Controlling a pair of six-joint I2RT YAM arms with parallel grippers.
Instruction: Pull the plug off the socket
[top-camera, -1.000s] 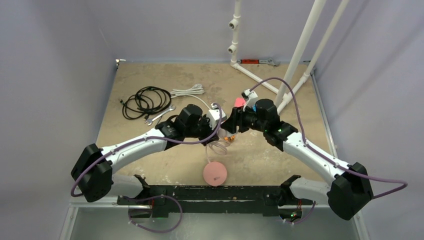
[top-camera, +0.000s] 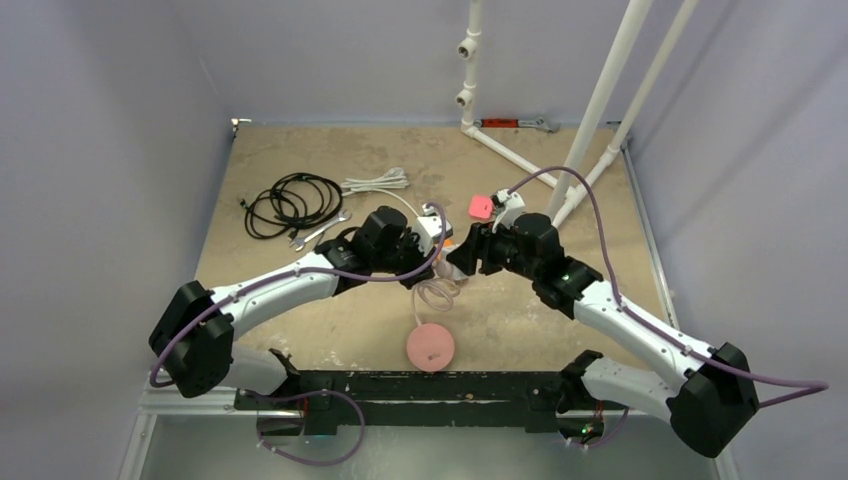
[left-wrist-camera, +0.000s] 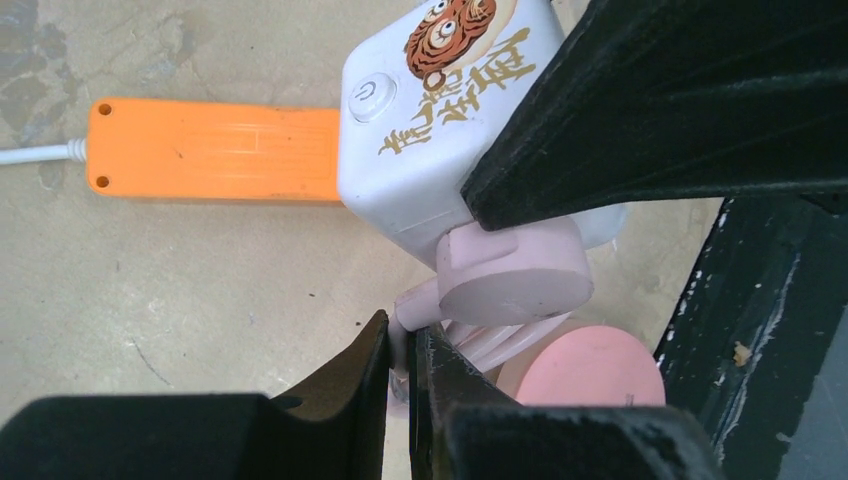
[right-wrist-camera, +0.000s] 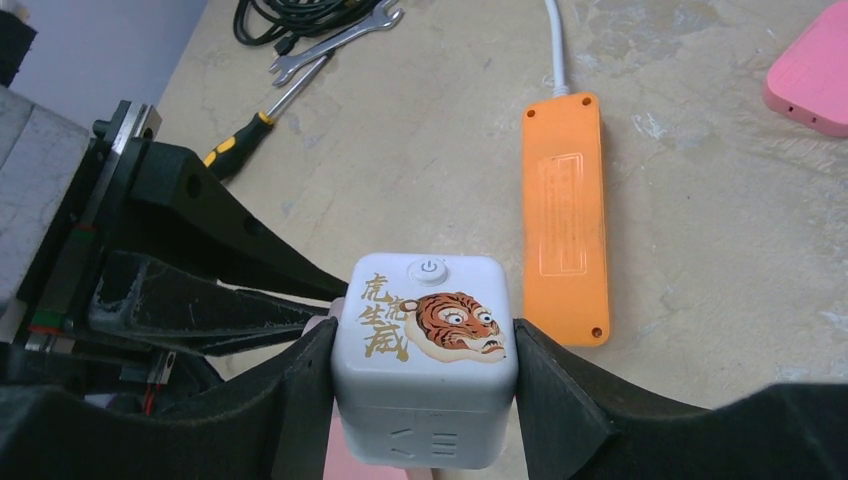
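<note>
In the right wrist view, a white cube-shaped socket (right-wrist-camera: 425, 385) with a tiger picture sits between the fingers of my right gripper, which is shut on it. A round pink plug (left-wrist-camera: 520, 275) is against the socket's side in the left wrist view. Whether its prongs are fully seated there is hidden. My left gripper is shut on the pink neck where the cord leaves the plug. Seen from above, both grippers meet above the middle of the table, and the white socket (top-camera: 457, 263) shows partly between them.
An orange power strip (right-wrist-camera: 565, 220) lies on the table near the grippers. Close by are a pink block (top-camera: 481, 207), a round pink base (top-camera: 430, 347), a wrench (top-camera: 318, 232) and a coiled black cable (top-camera: 290, 205). White pipes (top-camera: 600, 90) rise at the back right.
My right gripper has shifted slightly to the right and towards the front over the last second. More of the white socket shows from above. The left arm has barely moved.
</note>
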